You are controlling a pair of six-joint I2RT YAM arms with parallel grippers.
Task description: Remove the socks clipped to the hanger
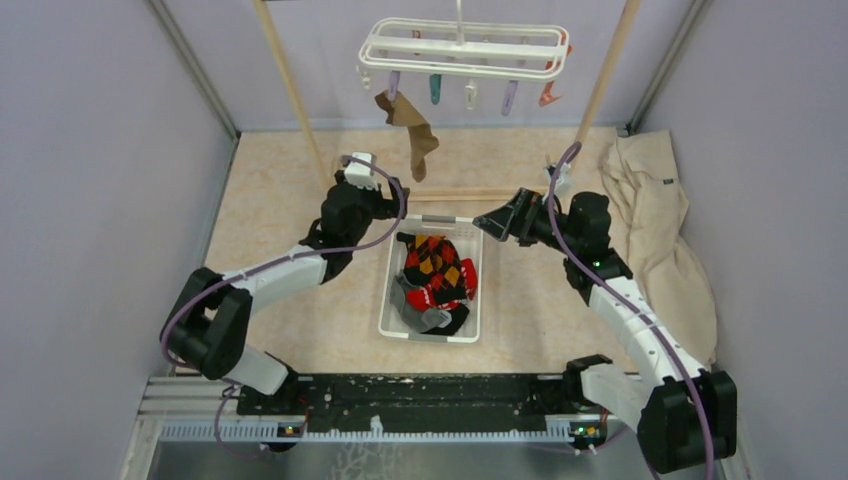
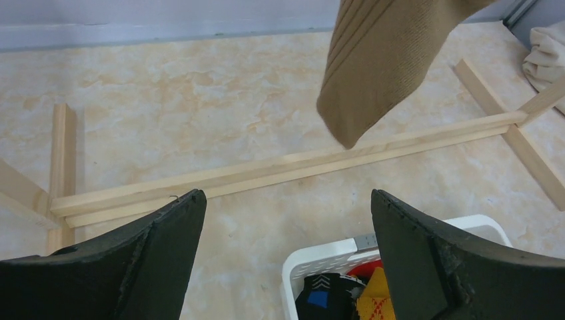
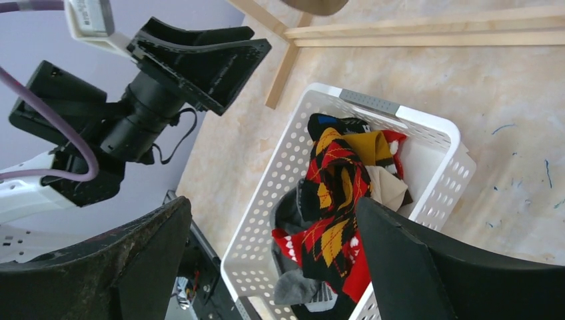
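A brown sock (image 1: 412, 125) hangs from a purple clip (image 1: 393, 85) at the left of the white hanger (image 1: 461, 50). My left gripper (image 1: 399, 200) is open, below and left of the sock's free end. In the left wrist view the sock (image 2: 380, 67) shows at the top, above the fingers (image 2: 143, 260) and not between them. My right gripper (image 1: 478, 226) stands open and empty at the upper right of the basket, and its fingers (image 3: 426, 267) spread over the basket in the right wrist view. Only a sliver of brown (image 3: 316, 5) shows above there.
The white basket (image 1: 386, 300) holds several socks, including an argyle one (image 3: 333, 220). Several other clips hang bare, such as the teal clip (image 1: 435, 89). A wooden bar (image 1: 520, 194) crosses behind the basket. Beige cloth (image 1: 655, 230) lies at the right.
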